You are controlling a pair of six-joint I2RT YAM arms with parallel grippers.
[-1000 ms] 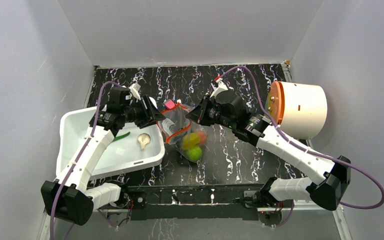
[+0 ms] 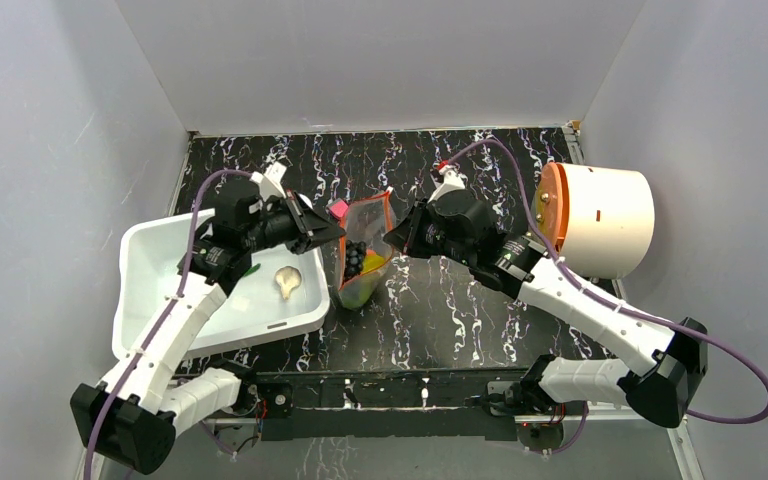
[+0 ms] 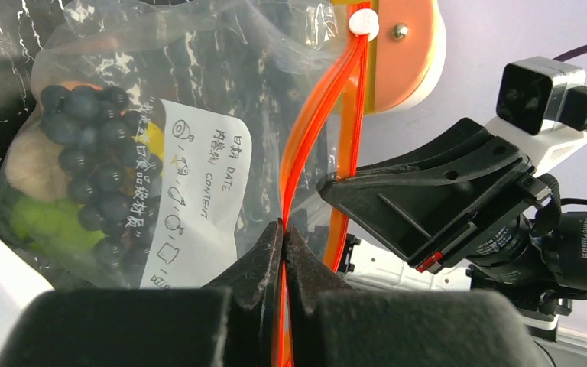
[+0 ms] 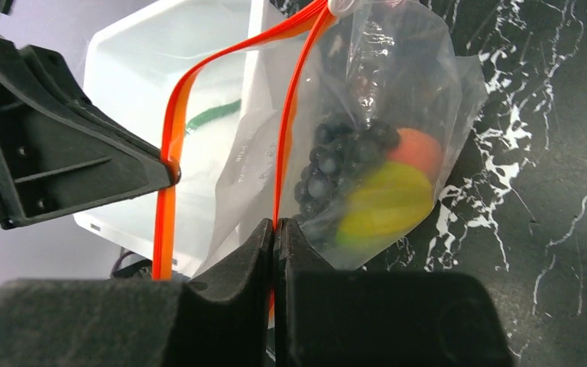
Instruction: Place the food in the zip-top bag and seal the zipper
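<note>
The clear zip top bag (image 2: 365,260) stands mid-table, holding dark grapes (image 3: 95,160), a yellow item (image 4: 386,195), a red item (image 4: 416,149) and something green. Its orange zipper edges are spread apart at the top. My left gripper (image 2: 337,232) is shut on one orange edge, which runs between its fingertips in the left wrist view. My right gripper (image 2: 392,240) is shut on the opposite edge, seen running into its fingers (image 4: 298,260) in the right wrist view.
A white tray (image 2: 150,290) at left holds a pale garlic-like bulb (image 2: 288,280) and a green pepper (image 2: 252,269). A pink object (image 2: 338,207) lies behind the bag. A white cylinder with an orange rim (image 2: 605,220) stands at the right. The front right table is clear.
My left gripper has moved right and up in the top view and closed. The bag is drawn more upright, its contents shifted left, and my right gripper has shifted slightly right.
</note>
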